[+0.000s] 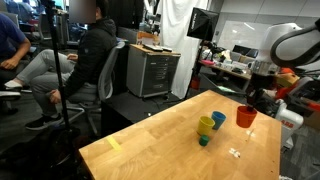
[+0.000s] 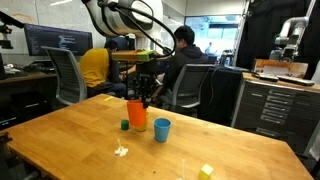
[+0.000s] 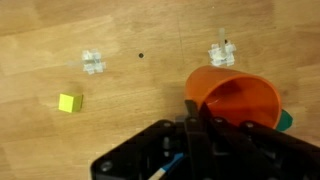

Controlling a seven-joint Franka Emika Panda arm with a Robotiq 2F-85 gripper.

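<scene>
An orange-red cup hangs from my gripper, above the right part of the wooden table. In the wrist view the gripper is shut on the near rim of the cup, whose open mouth faces the camera. From the second exterior view, the cup appears in front of a yellow cup, hiding part of it. The yellow cup and a blue cup stand side by side on the table. Whether the held cup touches anything beneath it is hard to tell.
Near the cups is a small green object. A yellow block lies apart from them, and white pieces are on the wood. The left half of the table is mostly bare. A seated person is beyond the table.
</scene>
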